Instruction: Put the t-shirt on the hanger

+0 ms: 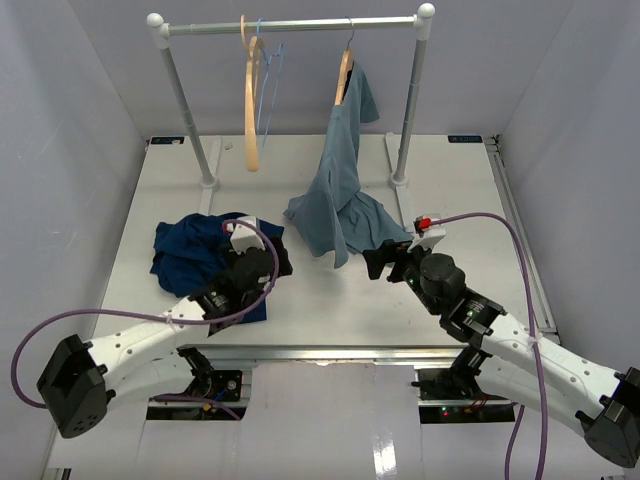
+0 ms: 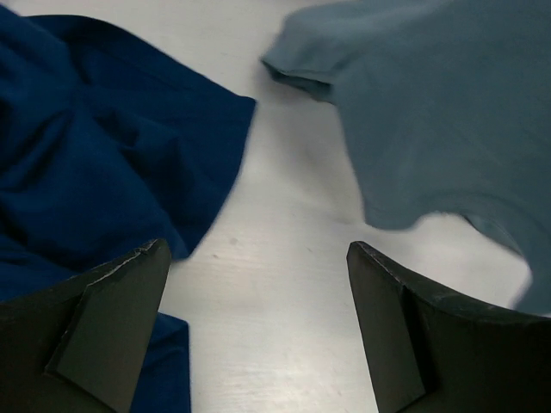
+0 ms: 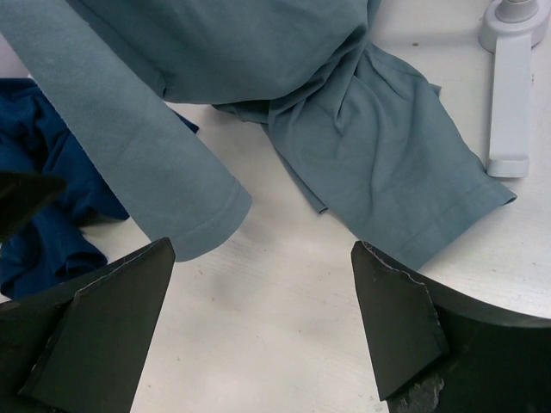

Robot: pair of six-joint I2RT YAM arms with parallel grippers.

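A grey-blue T-shirt [image 1: 335, 190] hangs from a wooden hanger [image 1: 342, 75] on the rail, its lower part resting on the table; it fills much of the right wrist view [image 3: 301, 103]. My right gripper [image 1: 385, 258] is open just right of and below its hanging end, with nothing between its fingers. A dark navy cloth [image 1: 190, 250] lies crumpled at left, also seen in the left wrist view [image 2: 112, 163]. My left gripper [image 1: 270, 258] is open over the navy cloth's right side, with nothing between its fingers.
A white rack [image 1: 290, 26] stands at the back, holding an empty wooden hanger [image 1: 251, 120] and blue hangers [image 1: 271, 90] left of the shirt. The table [image 1: 470, 190] is clear at right and in the front middle.
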